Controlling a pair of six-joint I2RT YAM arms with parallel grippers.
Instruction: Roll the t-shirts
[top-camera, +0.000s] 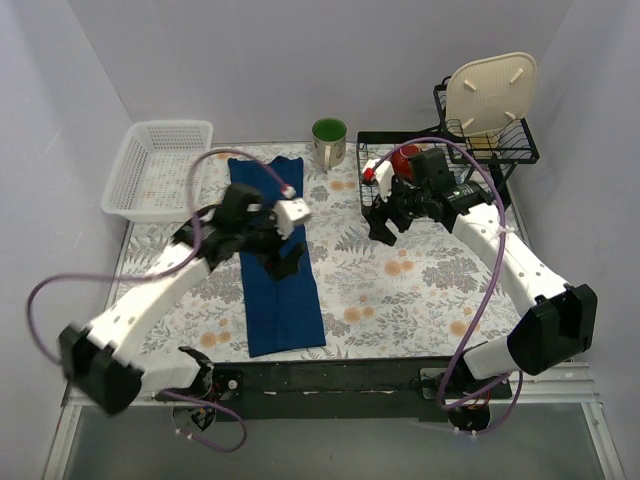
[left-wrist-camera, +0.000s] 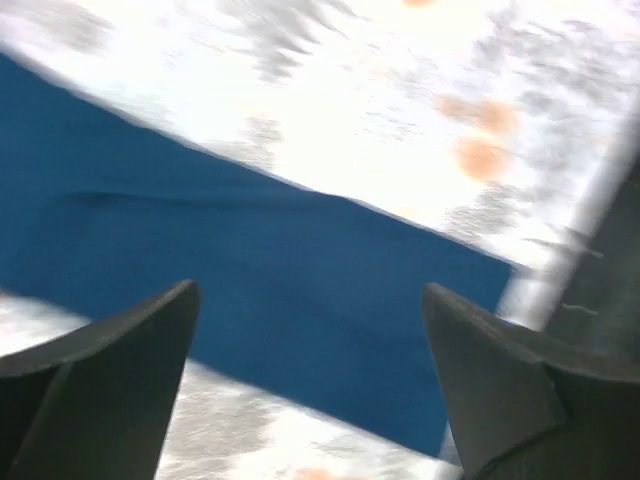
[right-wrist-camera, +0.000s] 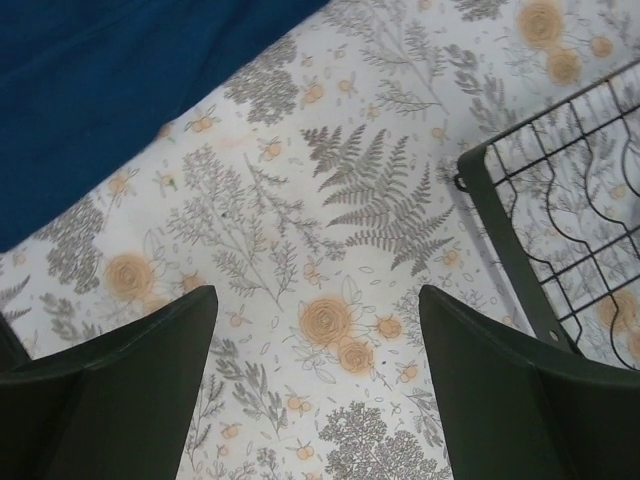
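Observation:
The dark blue T-shirt (top-camera: 282, 322) lies long and narrow, front to back, left of centre on the floral mat, also across the left wrist view (left-wrist-camera: 300, 270) and top left of the right wrist view (right-wrist-camera: 90, 80). My left gripper (top-camera: 275, 260), blurred in the top view, is raised over it, its fingers apart with nothing between them in the wrist view (left-wrist-camera: 313, 310). My right gripper (top-camera: 380, 225) hangs at the front of the wire rack, fingers apart and empty above bare mat (right-wrist-camera: 316, 310).
A white basket (top-camera: 150, 205) stands back left, a green mug (top-camera: 329, 132) at the back. The wire rack (top-camera: 505, 150) with a cream board (top-camera: 490, 85) and a red item fills the back right. The front right mat is clear.

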